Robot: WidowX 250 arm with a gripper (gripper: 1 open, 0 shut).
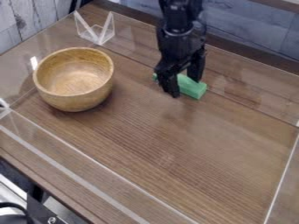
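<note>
My black gripper (179,79) reaches down from the top centre over a green block (191,87), its fingers open and just above or around the block's left part. Whether they touch it cannot be told. Part of the block is hidden behind the fingers.
A wooden bowl (73,74) sits at the left. A clear plastic object (97,29) stands near the back left. The wooden tabletop (176,166) is clear in front and to the right.
</note>
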